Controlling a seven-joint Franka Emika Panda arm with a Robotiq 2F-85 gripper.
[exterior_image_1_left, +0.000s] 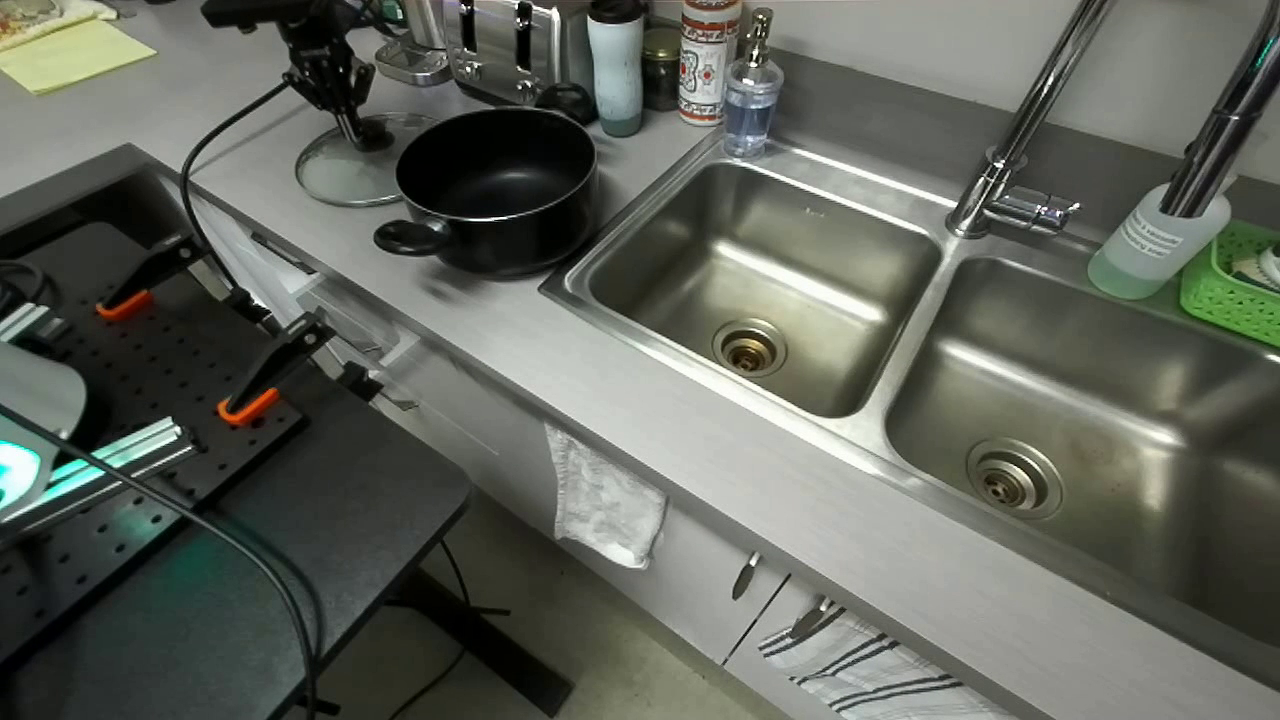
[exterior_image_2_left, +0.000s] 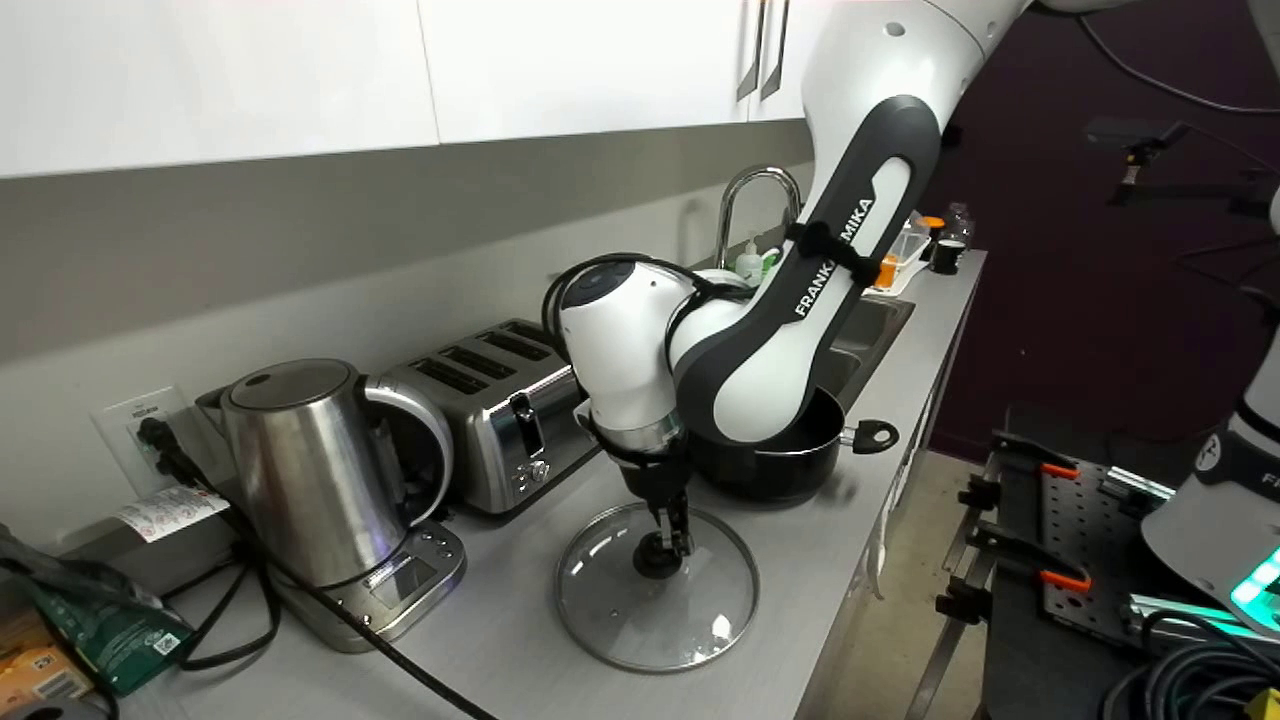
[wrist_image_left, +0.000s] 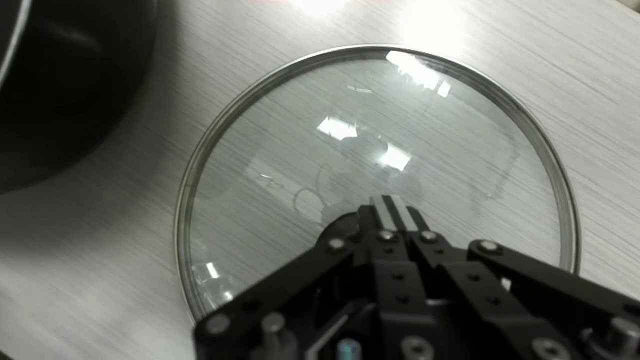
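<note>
A round glass lid (wrist_image_left: 270, 144) with a metal rim lies flat on the counter. My gripper is shut over it, the two fingers pressed together with nothing showing between them. The lid's black knob (wrist_image_left: 340, 227) shows beside the fingers, partly covered by them, rather than between them. From the side, the gripper (exterior_image_2_left: 673, 540) reaches down right by the knob (exterior_image_2_left: 655, 557); whether they touch cannot be told. The black pot (exterior_image_1_left: 528, 222) stands uncovered and empty beside the lid (exterior_image_1_left: 330, 178).
Behind the lid are a steel toaster (exterior_image_2_left: 516, 420) and a kettle (exterior_image_2_left: 306, 480) on its base. A tumbler (exterior_image_1_left: 618, 72) and soap dispenser (exterior_image_1_left: 751, 108) stand behind the pot. The double sink (exterior_image_1_left: 918, 312) lies beyond it. A cord (exterior_image_2_left: 360, 630) crosses the counter.
</note>
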